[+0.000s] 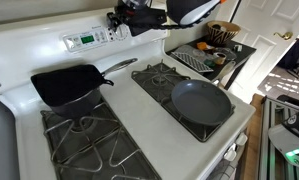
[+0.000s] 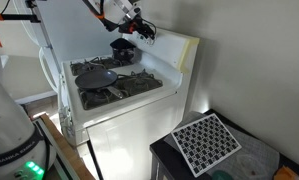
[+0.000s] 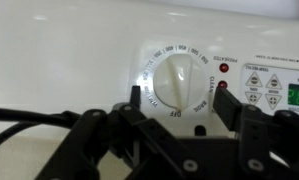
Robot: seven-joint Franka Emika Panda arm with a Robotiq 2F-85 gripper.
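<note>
A white oven knob (image 3: 173, 80) with a numbered dial sits on the stove's back panel in the wrist view. My gripper faces it, its dark fingers (image 3: 135, 97) apart on the left and right of the dial's lower half. I see nothing held between them, and whether they touch the knob I cannot tell. In exterior view 1 the gripper (image 1: 115, 20) is up against the back panel, just right of the control display (image 1: 86, 40), and it hides the knob there.
A pan covered by a black cloth (image 1: 69, 84) stands on the rear left burner, its handle pointing right. An empty dark frying pan (image 1: 201, 101) rests on the right burners. The front left grates (image 1: 94, 150) and the white middle strip (image 1: 139, 110) are clear.
</note>
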